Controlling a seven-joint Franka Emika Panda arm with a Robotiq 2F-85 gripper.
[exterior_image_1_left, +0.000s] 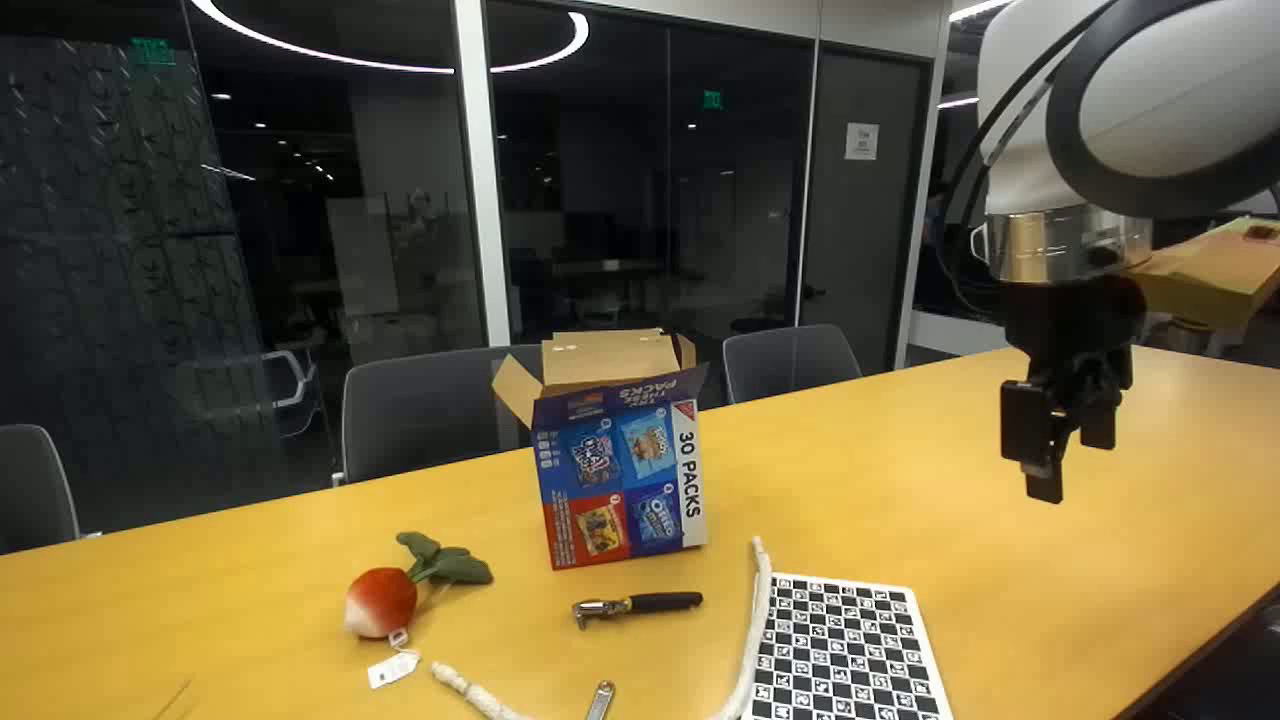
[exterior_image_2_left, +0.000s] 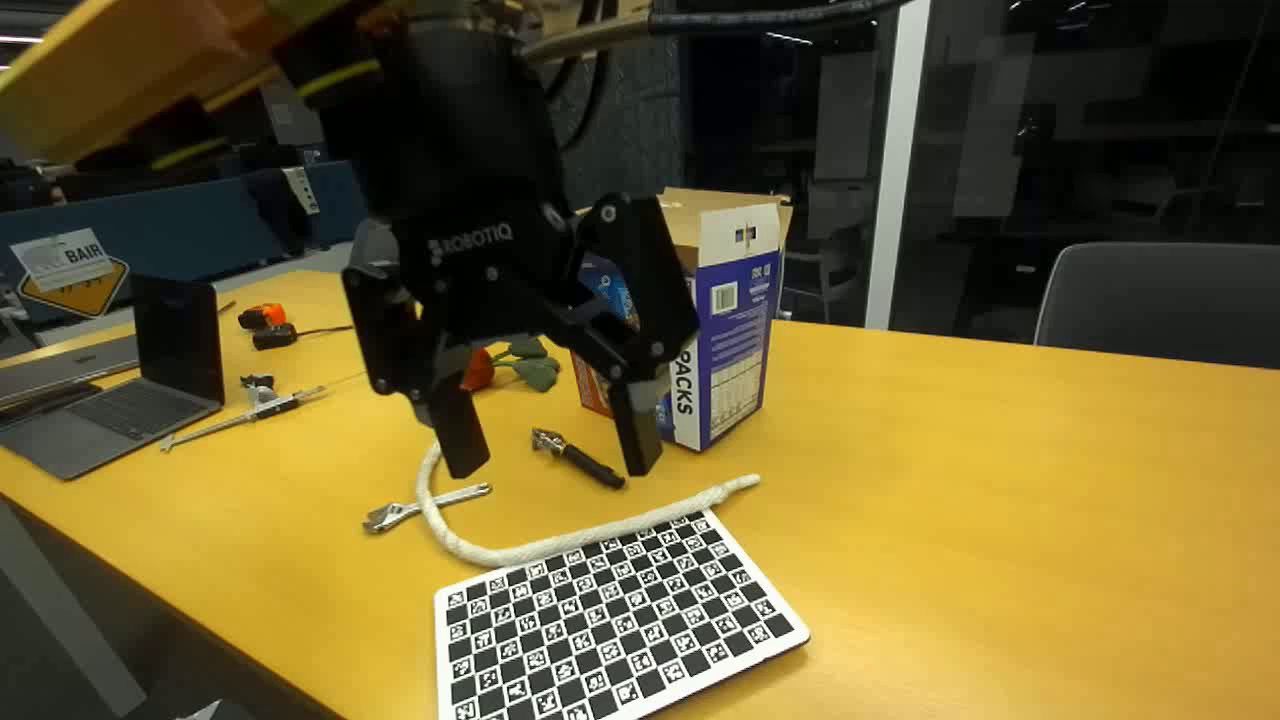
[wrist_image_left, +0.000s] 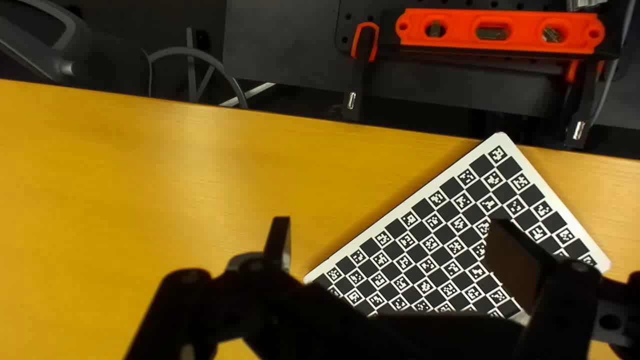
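My gripper (exterior_image_2_left: 554, 462) hangs above the table with its fingers spread wide and nothing between them. In the wrist view the checkered board (wrist_image_left: 420, 240) lies below, partly covered by the right finger (wrist_image_left: 513, 264). A white rope (exterior_image_2_left: 528, 552) runs in a curve along the board's edge. Behind it is a black-handled tool (exterior_image_1_left: 636, 604), and an adjustable wrench (exterior_image_2_left: 426, 509) lies by the rope. A red radish-like vegetable with green leaves (exterior_image_1_left: 381, 600) rests farther left in exterior view 1. An open snack box (exterior_image_1_left: 624, 480) stands upright toward the back.
A laptop (exterior_image_2_left: 144, 384) and a caliper-like tool (exterior_image_2_left: 246, 418) occupy one end of the table. At the near edge, a clamp (wrist_image_left: 363, 66) stands below an orange level (wrist_image_left: 501, 30). Wide bare table (exterior_image_2_left: 1020, 504) extends beyond the box and board.
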